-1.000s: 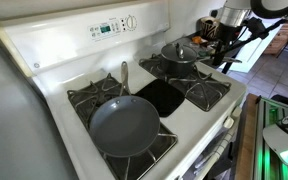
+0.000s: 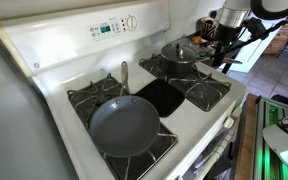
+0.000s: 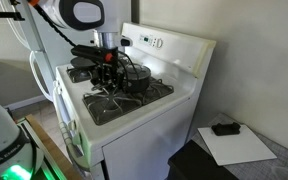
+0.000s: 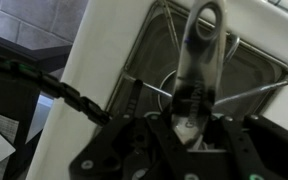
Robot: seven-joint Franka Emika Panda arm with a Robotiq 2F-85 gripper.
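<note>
My gripper [image 2: 222, 48] is shut over the far side of the stove, close to a dark lidded pot [image 2: 179, 58]. In exterior view 2 the gripper [image 3: 106, 72] hangs beside the pot [image 3: 134, 78], above the near burners. A grey handle with a hanging hole [image 4: 197, 70] stretches away from the gripper in the wrist view. Its near end meets the dark fingers, but whether it lies between them cannot be told. The grey frying pan [image 2: 124, 125] rests on the near-left burners, its handle [image 2: 124, 78] towards the back panel.
A black centre plate [image 2: 164, 97] separates the burners. The front grate [image 2: 206, 92] by the pot is bare. The control panel [image 2: 109, 28] rises along the back. In exterior view 2 a white sheet [image 3: 234, 145] with a dark item lies off the stove.
</note>
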